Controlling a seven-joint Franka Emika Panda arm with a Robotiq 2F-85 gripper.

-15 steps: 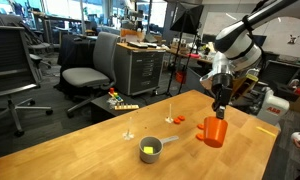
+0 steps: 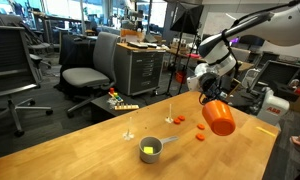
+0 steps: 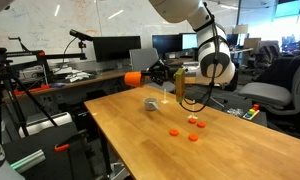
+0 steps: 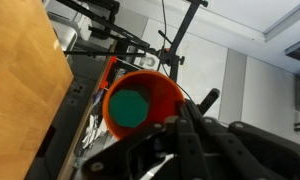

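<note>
An orange cup (image 2: 218, 119) hangs in the air above the right part of the table, tilted. My gripper (image 2: 208, 97) is shut on its upper edge. The wrist view shows the cup (image 4: 162, 92) from its open end, with green inside, and its rim at my dark gripper. From the other side, the cup (image 3: 134, 79) appears lying nearly sideways in the air. A metal pot (image 2: 150, 154) with something yellow inside stands on the table, left of the cup and apart from it.
Several small red-orange pieces (image 2: 200, 137) lie scattered on the wooden table (image 2: 70, 152). Small items (image 2: 120, 103) lie at its back edge. Office chairs (image 2: 88, 75) stand behind. The left part of the table is clear.
The arm and gripper have risen and tipped. The cup, held throughout, has swung from nearly upright to a tilt and has come slightly higher.
</note>
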